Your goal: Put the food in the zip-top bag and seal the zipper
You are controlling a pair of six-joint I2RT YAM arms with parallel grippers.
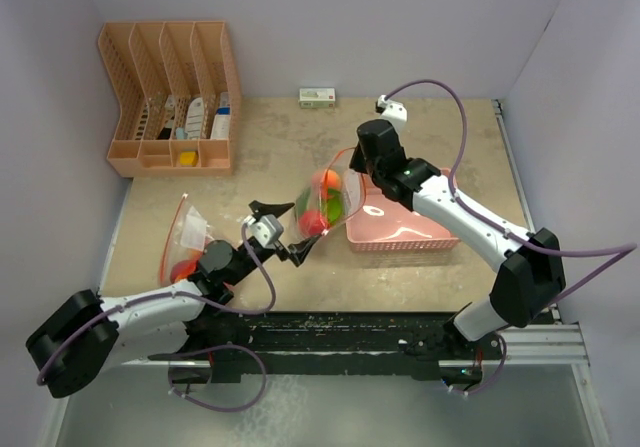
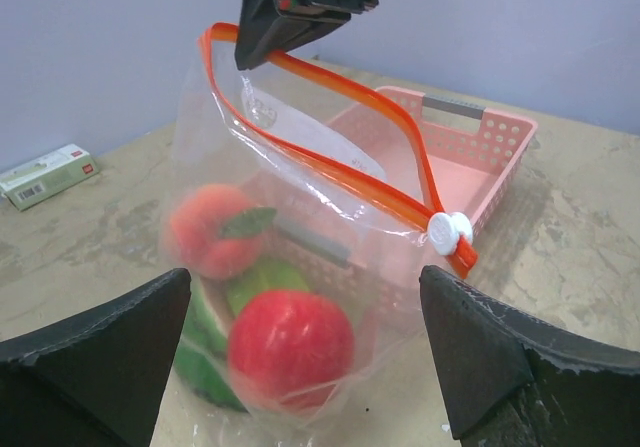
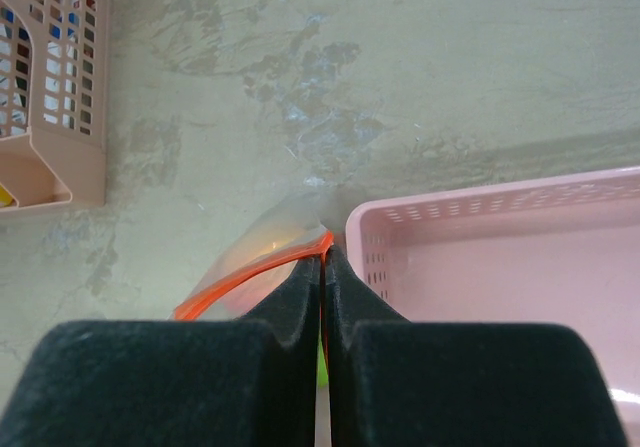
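A clear zip bag (image 2: 395, 257) with an orange zipper strip (image 2: 330, 172) stands tilted with its mouth agape. Inside it are a red tomato-like food (image 2: 290, 350), an orange-red round one (image 2: 215, 232) and green pieces (image 2: 265, 282). My right gripper is shut on one corner of the orange strip. At the strip's other end sits a white slider (image 2: 450, 232). My left gripper (image 1: 300, 229) is open in front of the bag, its fingers (image 2: 490, 357) to either side with nothing gripped; the slider shows just above the right-hand finger.
Behind the bag on the right lies a pink basket (image 1: 400, 244). A tan divided rack (image 1: 170, 157) fills the back left. A second bag (image 1: 185, 242) with red contents lies beside my left arm. A small box (image 1: 317, 97) rests at the back.
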